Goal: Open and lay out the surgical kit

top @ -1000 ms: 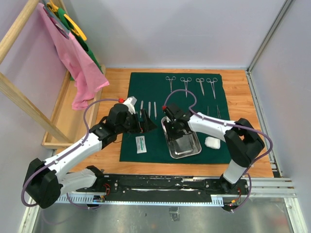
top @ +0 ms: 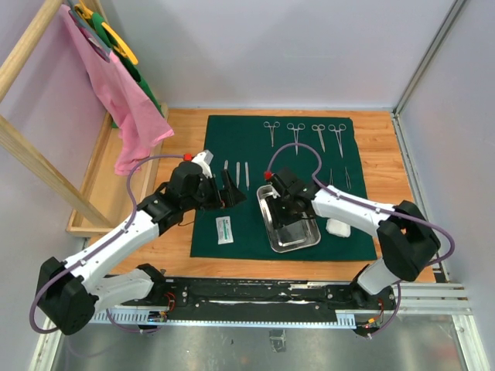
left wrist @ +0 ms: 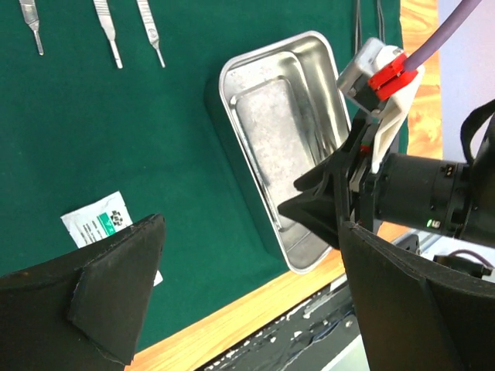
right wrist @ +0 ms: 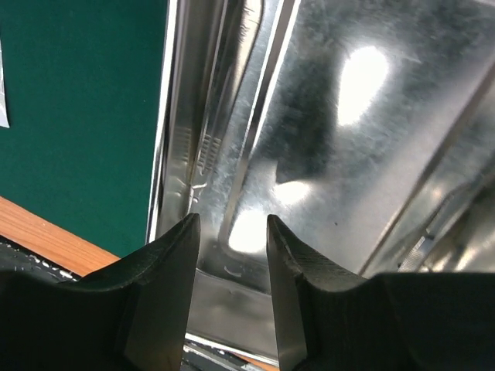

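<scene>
On the green drape (top: 232,135), scissor-like instruments (top: 295,131), scalpel handles (top: 237,174), thin instruments (top: 347,179), a white packet (top: 224,229) and gauze (top: 338,228) are laid out. The steel tray (left wrist: 274,139) holds a slim metal instrument (right wrist: 228,85) along its left side and another metal piece (right wrist: 418,251) at the right. My right gripper is over the tray, fingers part open, pointing down beside the left instrument, nothing visible between them. My left gripper (top: 230,192) stands open above the drape left of the tray, empty.
A wooden rack (top: 73,199) with pink and green cloths stands at the back left. Walls bound the table at back and sides. The bare wooden table edge (top: 201,268) runs along the front, and the drape's middle-left has clear patches.
The right arm has shifted about over the tray, its elbow moving toward the front right. The left arm has barely moved. The laid-out items look unchanged.
</scene>
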